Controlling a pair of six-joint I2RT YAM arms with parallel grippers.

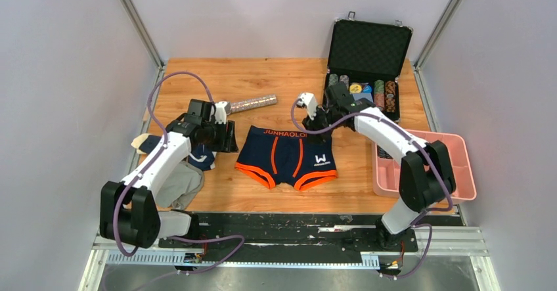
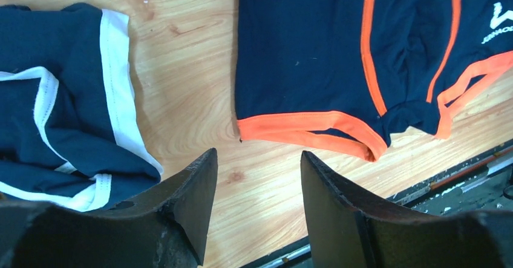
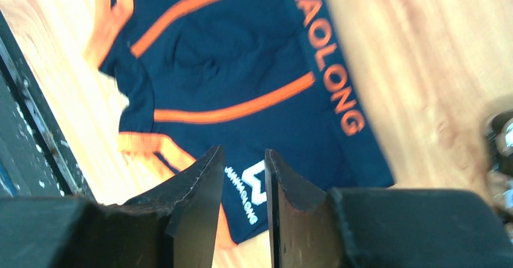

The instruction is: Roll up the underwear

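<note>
Navy boxer briefs with orange trim and waistband lettering lie flat at the middle of the table, waistband toward the back. My left gripper is open above the table just left of the briefs, with nothing between its fingers. My right gripper hangs over the right part of the briefs, near the white logo, its fingers part open with nothing visibly held between them.
Folded navy and grey garments lie at the left. A patterned cylinder is behind the briefs. An open chip case stands back right, a pink bin at right.
</note>
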